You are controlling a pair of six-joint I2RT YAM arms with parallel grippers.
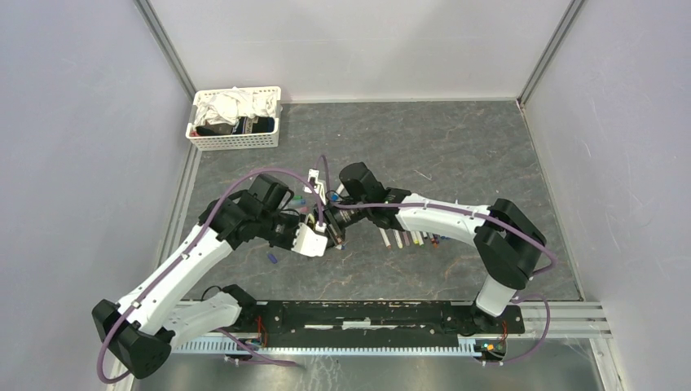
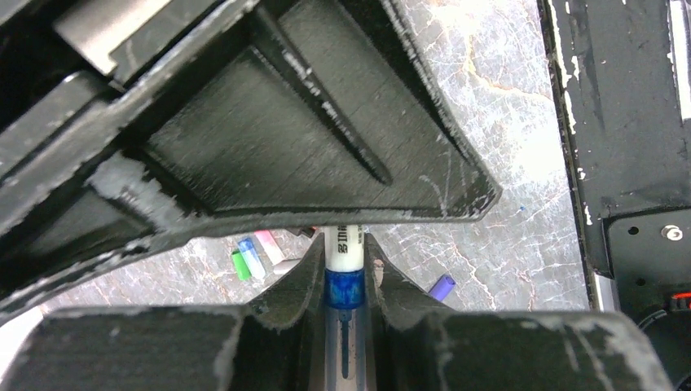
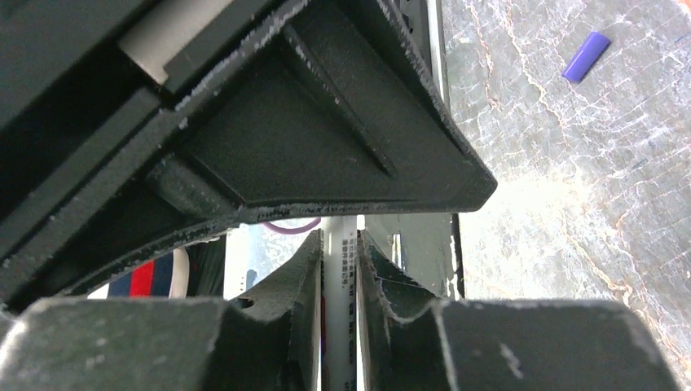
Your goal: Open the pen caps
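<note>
My right gripper is shut on the white, black-printed body of a marker (image 3: 340,277). In the left wrist view, the marker (image 2: 345,257) shows black print, a blue collar and a dark blue nib inside a clear cap (image 2: 332,350). The dark fingers of my left gripper lie close along both sides of the cap; whether they press on it is unclear. From above, the two grippers meet left of the table's middle and mostly hide the marker. The cap appears still over the nib.
A purple cap (image 1: 272,258) lies alone at the front left. Green (image 2: 241,265) and blue (image 2: 251,257) pieces lie behind the grippers. Several markers (image 1: 399,239) form a row below the right arm. A white basket (image 1: 236,142) with cloth stands back left; the right side is clear.
</note>
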